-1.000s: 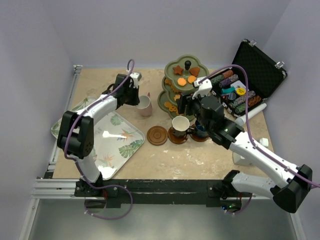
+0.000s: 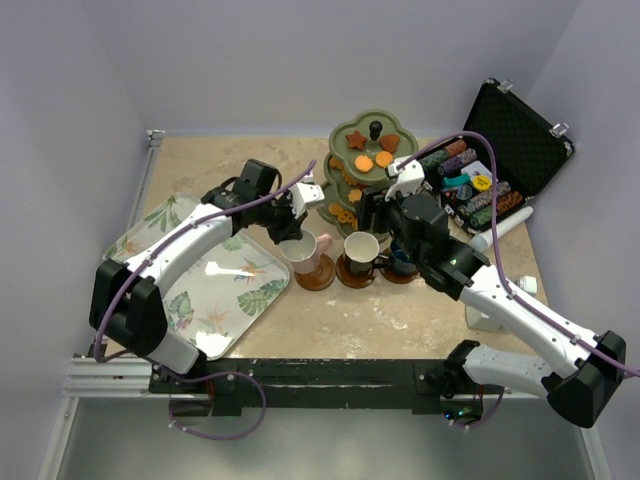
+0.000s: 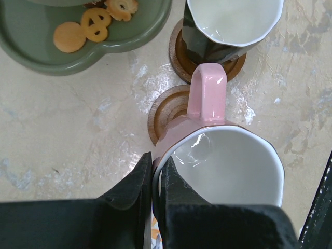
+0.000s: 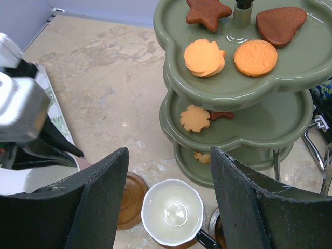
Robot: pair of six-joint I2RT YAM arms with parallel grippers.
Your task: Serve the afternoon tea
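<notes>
My left gripper [image 2: 290,232] is shut on the rim of a pink cup [image 2: 303,252], which is over a wooden coaster [image 3: 158,116]; whether it rests there is unclear. A dark green cup with a white inside stands on the middle coaster, beside a dark blue cup [image 2: 401,262] on the right one. My right gripper hangs open above the cups, nothing between its fingers. The tiered green stand [image 2: 370,145] holds biscuits on its tiers.
A floral tray [image 2: 215,300] lies on the left. An open case [image 2: 485,170] with coloured rolls sits back right, a white cylinder [image 2: 500,228] beside it. The table front between tray and right arm is clear.
The left gripper has carried the pink cup forward and rightward, from open table onto or over the left coaster. The right arm has not moved.
</notes>
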